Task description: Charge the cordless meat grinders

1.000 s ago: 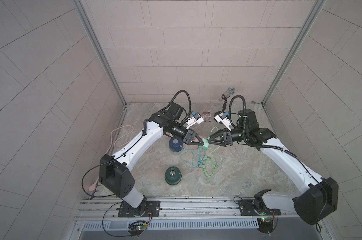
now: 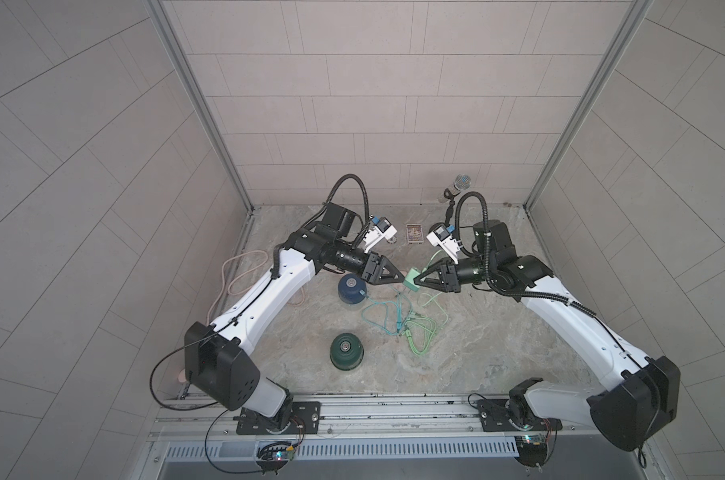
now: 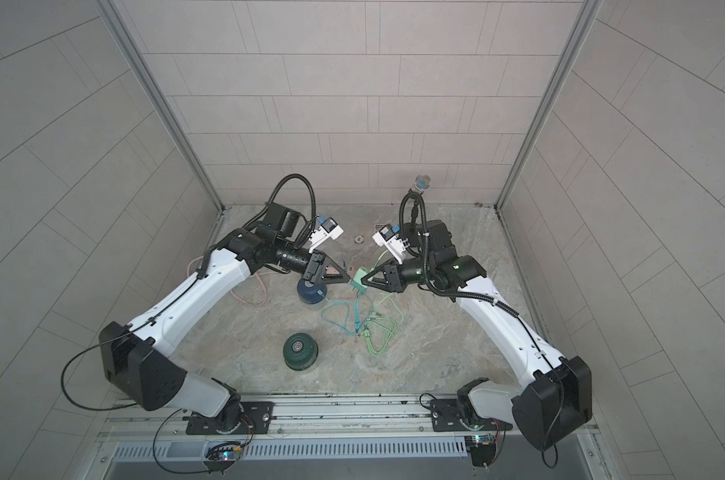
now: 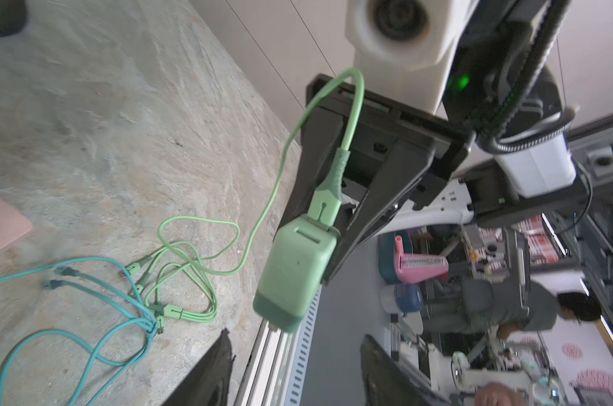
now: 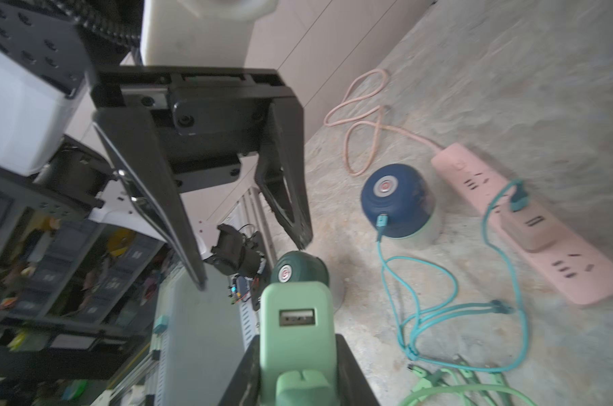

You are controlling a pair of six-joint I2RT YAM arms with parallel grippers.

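Note:
A light green charger block [image 4: 294, 267] with the green cable's plug [image 4: 328, 196] seated in one end is held in my right gripper [image 2: 423, 281], which is shut on it. In the right wrist view the charger [image 5: 297, 314] shows a free USB slot. Facing it across a small gap, my left gripper [image 2: 399, 277] stands open, empty. The blue grinder [image 5: 397, 199] has a teal cable plugged into its side. No cable shows on the green grinder [image 2: 347, 352]. The pink power strip [image 5: 478, 182] carries a pink adapter [image 5: 533, 226] with the teal cable's other end in it.
The bundled green cable [image 4: 191, 284] lies beside the teal cable [image 4: 110, 291] on the table between the arms. A small box [image 2: 414, 233] is at the back. The table's front right is clear.
My left gripper has drawn back left, away from the charger. The right gripper went slightly left.

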